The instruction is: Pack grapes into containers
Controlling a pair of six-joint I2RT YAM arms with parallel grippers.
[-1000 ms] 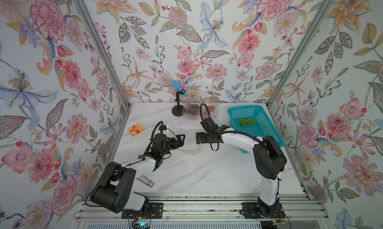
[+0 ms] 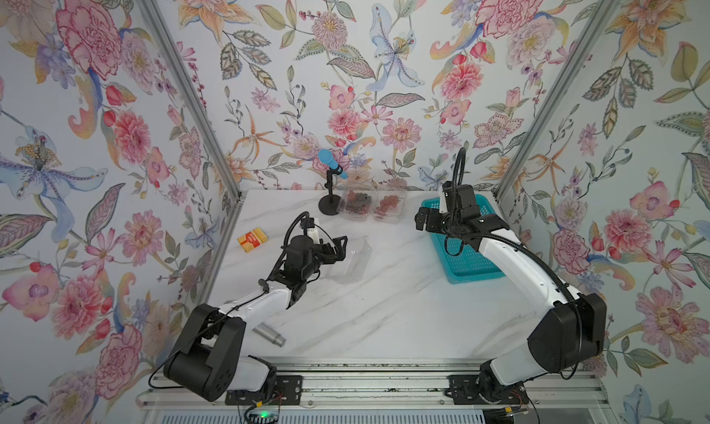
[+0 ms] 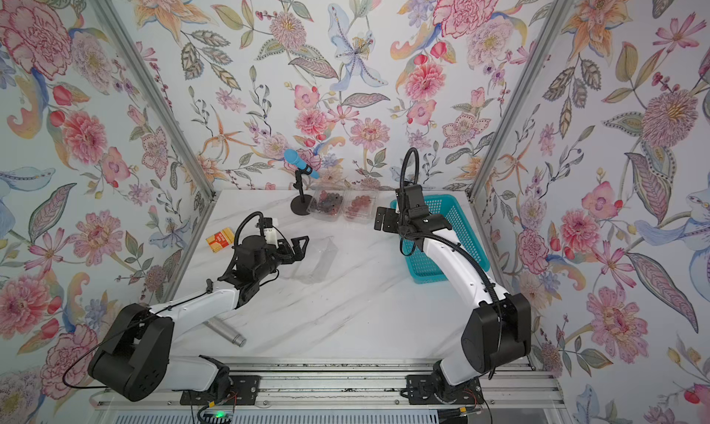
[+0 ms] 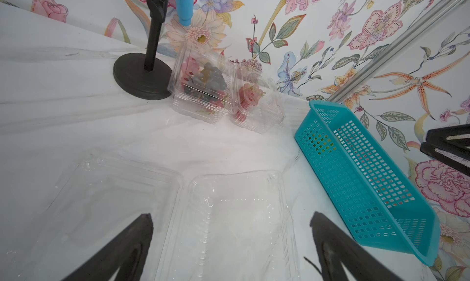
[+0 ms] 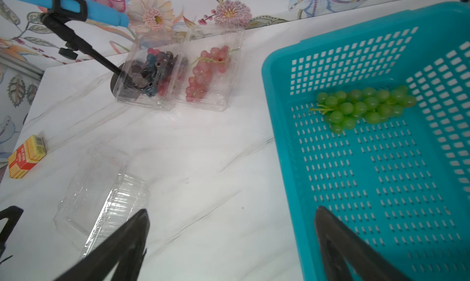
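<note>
Inside the teal basket [image 5: 281,148] lies a bunch of green grapes [image 5: 364,106], clear in the right wrist view but hidden by the right arm in both top views. My right gripper [image 2: 427,218] hovers over the basket's left rim, open and empty. An empty clear container [image 4: 237,222] lies with its lid spread open on the table. Above it my left gripper [image 2: 338,248] is open, with nothing between its fingers. Two clear containers at the back hold grapes: dark and red ones [image 5: 151,70] on the left, pink-red ones [image 5: 208,71] on the right.
A black stand [image 2: 330,202] with a blue-handled tool rises just left of the filled containers. At the left are a yellow-red box [image 2: 252,239] and a grey cylinder [image 2: 269,334]. Bare table lies between open container and basket.
My right arm has swung right and back from near the open container to over the basket, now covering the green grapes. The left gripper has shifted slightly.
</note>
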